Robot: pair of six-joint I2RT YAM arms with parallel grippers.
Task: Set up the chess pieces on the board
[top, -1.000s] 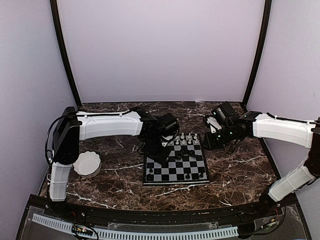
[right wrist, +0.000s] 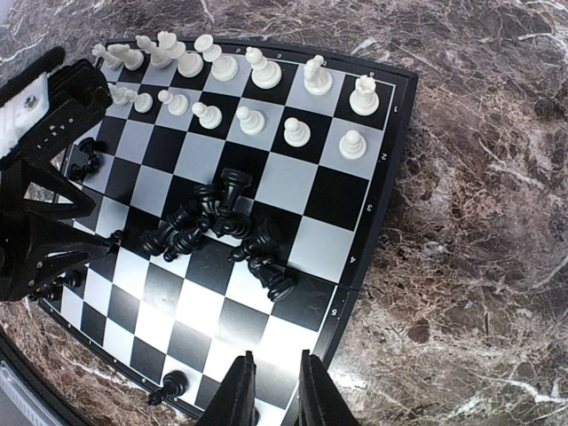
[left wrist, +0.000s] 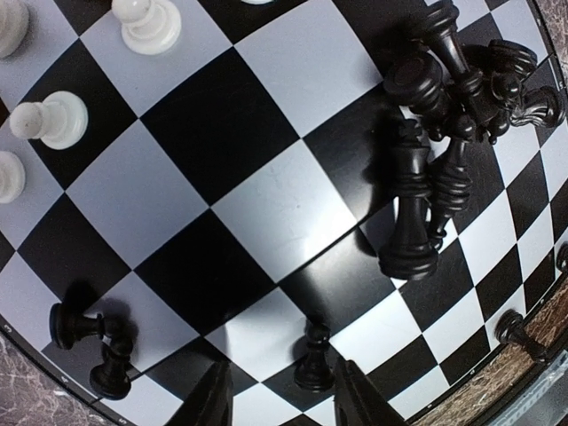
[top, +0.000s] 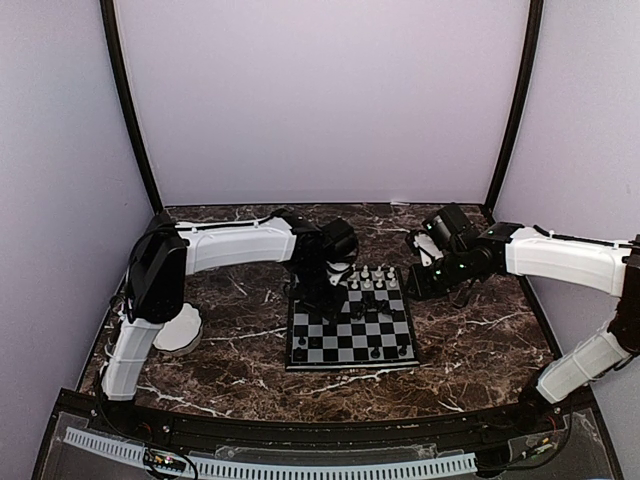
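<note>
The chessboard (top: 350, 344) lies mid-table. White pieces (right wrist: 296, 131) stand in rows at its far side. Black pieces (left wrist: 410, 222) lie jumbled in the middle, others near the edges. My left gripper hangs low over the board, fingers apart, with a small black pawn (left wrist: 314, 364) just beyond or between the fingertips; whether it touches them I cannot tell. My right gripper is open above the board's right part, nothing seen between its fingers.
A white round dish (top: 175, 328) sits at the table's left. The marble table (right wrist: 470, 231) is clear right of the board.
My left arm has shifted slightly toward the back of the table over the board. The right arm shows no visible movement.
</note>
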